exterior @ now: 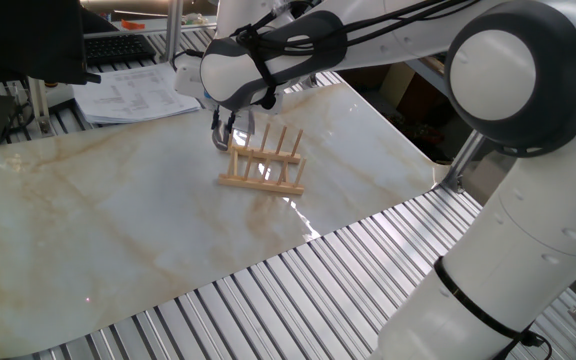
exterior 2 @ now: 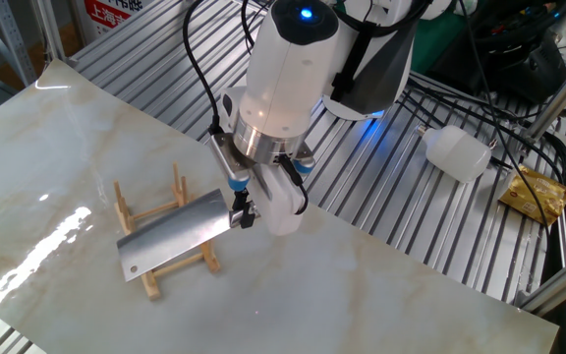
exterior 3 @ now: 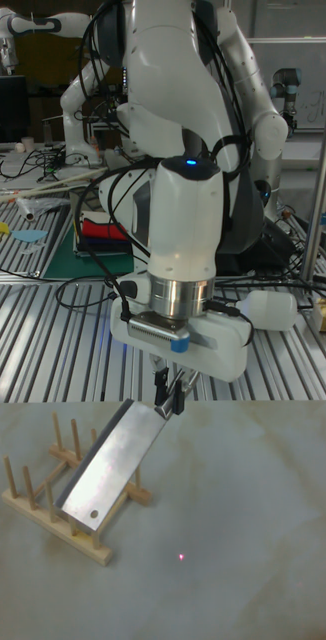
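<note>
A cleaver with a broad silvery blade (exterior 2: 177, 236) extends over a small wooden peg rack (exterior 2: 151, 285) in exterior view 2. My gripper (exterior 2: 244, 210) is shut on the cleaver's handle end, just beside the rack. From the front, in exterior view 3, the blade (exterior 3: 113, 469) slants down to the left across the rack (exterior 3: 52, 523), and the black fingertips (exterior 3: 178, 397) sit on either side of the handle. Whether the blade rests on the rack or hangs just above it I cannot tell. In exterior view 1 the rack (exterior: 261, 186) shows, while the cleaver is mostly hidden.
The marbled tabletop (exterior: 98, 230) is clear around the rack. Slatted metal decking (exterior 2: 362, 187) borders it, with a white bottle-like object (exterior 2: 457, 154) and a gold packet (exterior 2: 535, 196) on it. Papers (exterior: 133, 95) lie beyond the tabletop in exterior view 1.
</note>
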